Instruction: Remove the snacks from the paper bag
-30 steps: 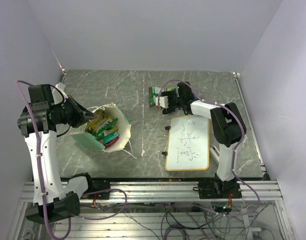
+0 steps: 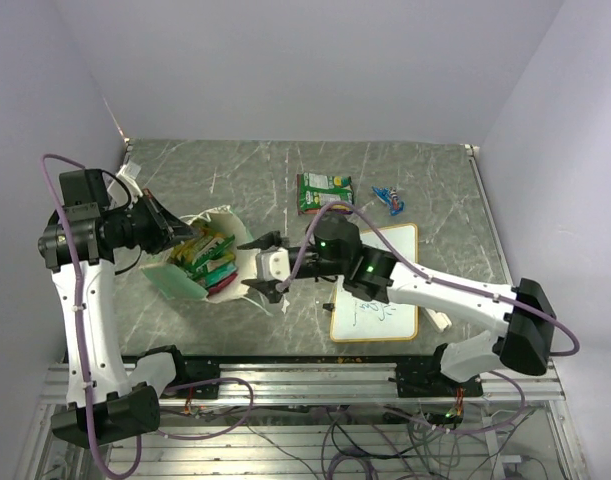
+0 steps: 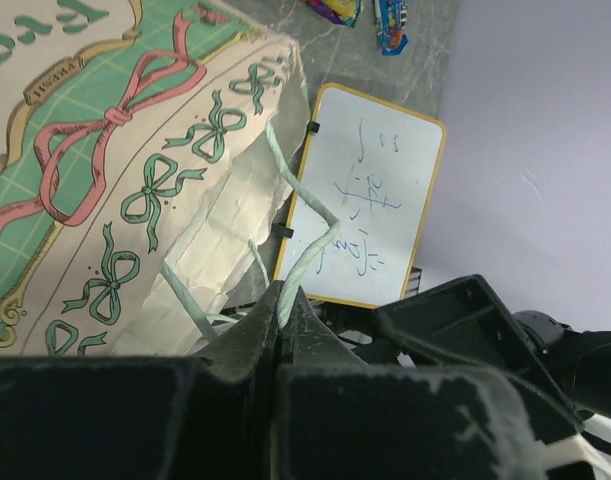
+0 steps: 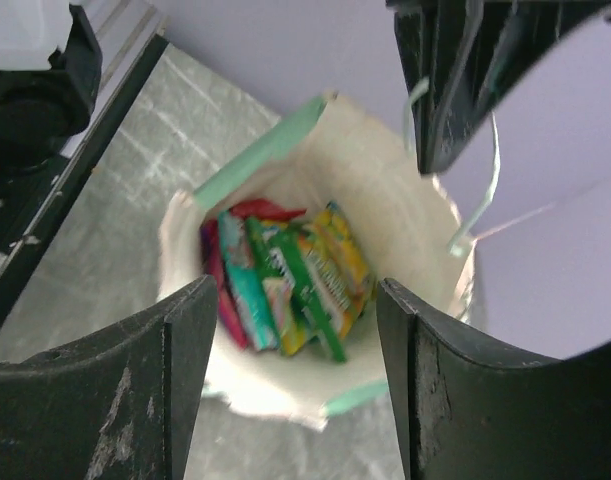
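The paper bag (image 2: 162,279) lies tilted at the left of the table, its mouth facing right, with several colourful snack packets (image 2: 207,258) inside. My left gripper is shut on the bag's pale green cord handle (image 3: 307,262). At the bag's mouth stands my right gripper (image 2: 247,265), its fingers apart with nothing between them. The right wrist view looks straight into the bag, where green, yellow, teal and red packets (image 4: 295,270) lie together. Out on the table are a green packet (image 2: 323,192) and a small blue packet (image 2: 389,200).
A whiteboard (image 2: 375,300) with handwriting lies right of centre, partly under my right arm. A white object (image 2: 437,318) rests beside it. Bare table (image 2: 235,165) shows behind the bag and at the far right.
My right gripper has moved left and toward the front, from the green packet at the back to the bag's mouth. The left arm and the bag look unmoved.
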